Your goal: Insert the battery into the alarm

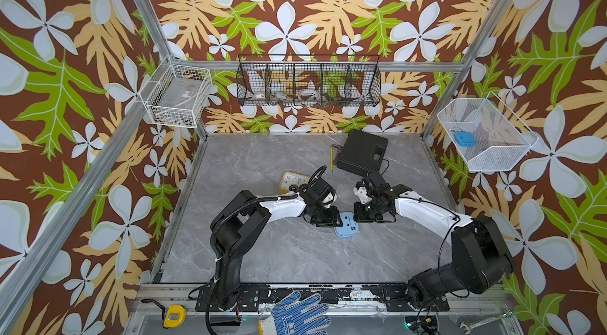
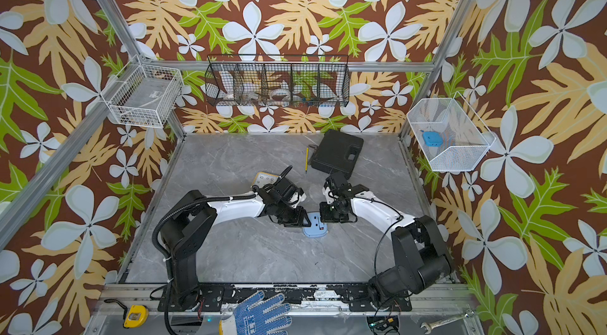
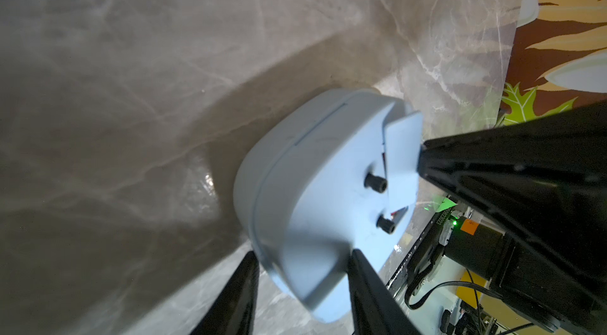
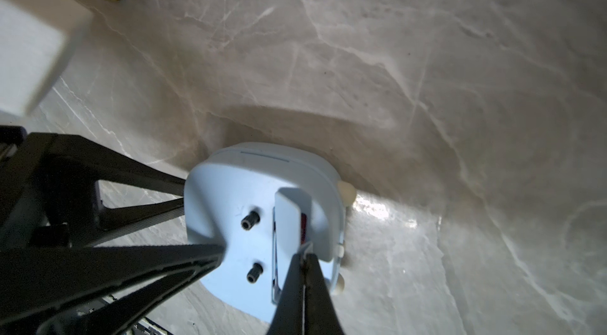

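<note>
The light-blue alarm (image 1: 346, 227) lies on the table between both grippers, with two dark posts and a hinged flap over a slot where something red shows, seen in both wrist views. My left gripper is at one end of the alarm, its fingers apart on either side of the housing's edge; whether they grip it is unclear. My right gripper is shut, its fingertips at the raised flap (image 4: 287, 221), nothing else visible between them. I cannot make out a separate battery.
A black case (image 1: 361, 151) and a yellow pencil (image 1: 332, 158) lie at the back. A yellow-edged device (image 1: 292, 180) lies behind the left arm. Wire baskets (image 1: 487, 132) hang on the frame. The table's front middle is clear.
</note>
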